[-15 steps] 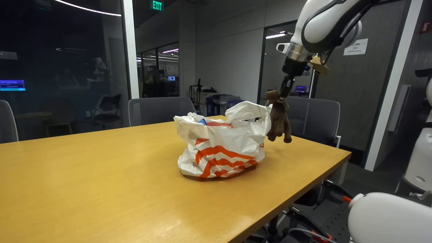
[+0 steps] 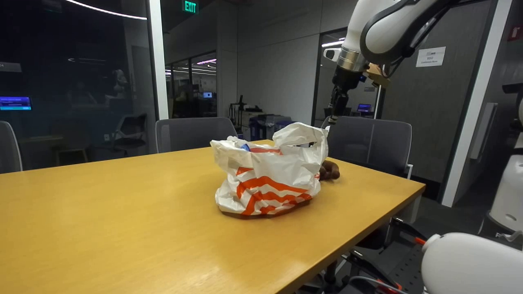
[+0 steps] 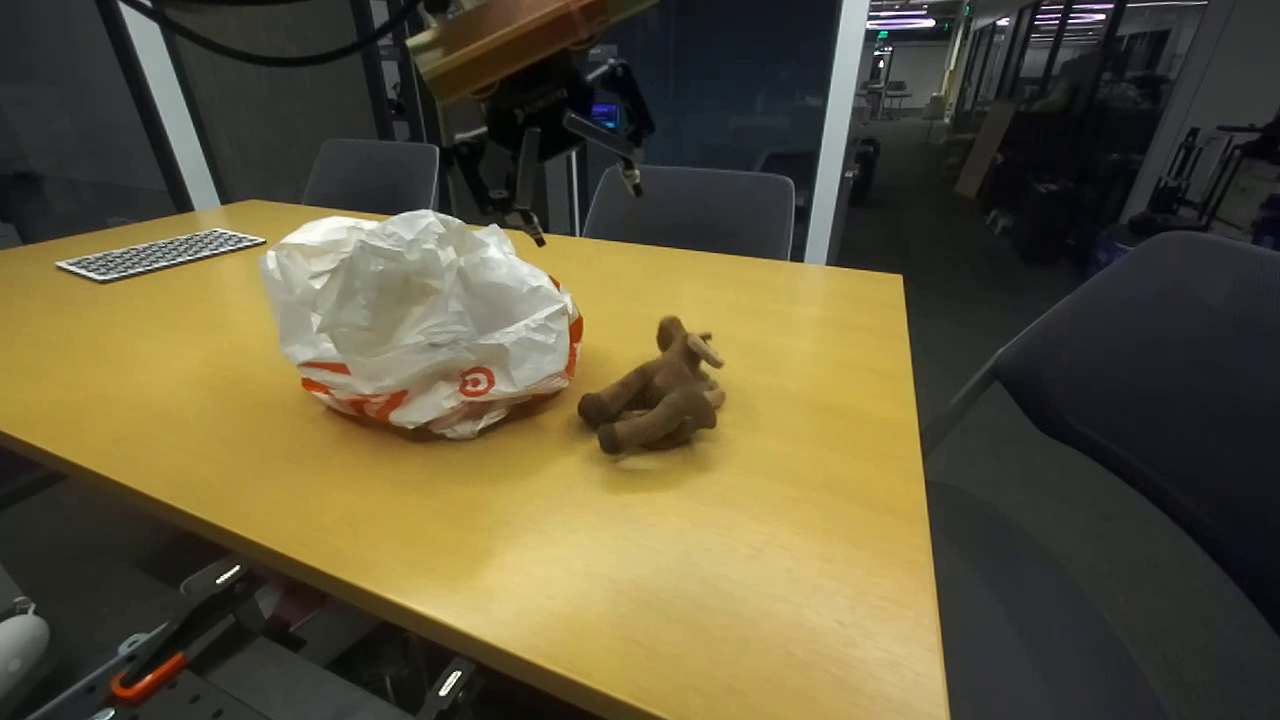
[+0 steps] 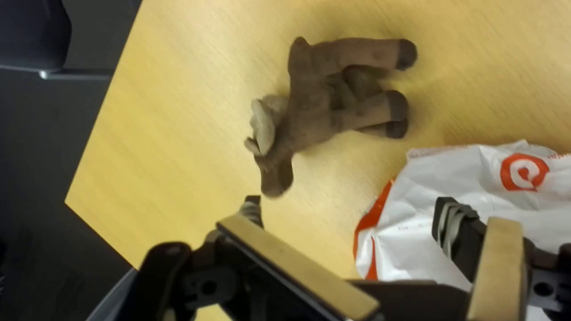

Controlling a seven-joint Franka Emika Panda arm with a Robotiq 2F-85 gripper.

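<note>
A brown plush moose (image 3: 660, 396) with pale antlers lies on its side on the table, beside the white plastic bag and apart from it. The bag (image 2: 274, 179) has red stripes and stands with its mouth up; something blue (image 2: 245, 147) shows at its opening. My gripper (image 3: 584, 206) hangs above the table behind the bag, its fingers spread apart with nothing between them. From the wrist view the moose (image 4: 313, 101) lies ahead of the fingertips, and the bag (image 4: 417, 230) is under the right finger. Most of the bag's contents are hidden.
A keyboard (image 3: 162, 254) lies on the table beyond the bag. Chairs (image 3: 690, 210) stand around the table (image 3: 768, 540). Bare tabletop surrounds the moose, with the table's corner not far off.
A second ago the moose hung from my gripper beside the bag. Now it is down on the table, and the gripper is empty and a little nearer the bag.
</note>
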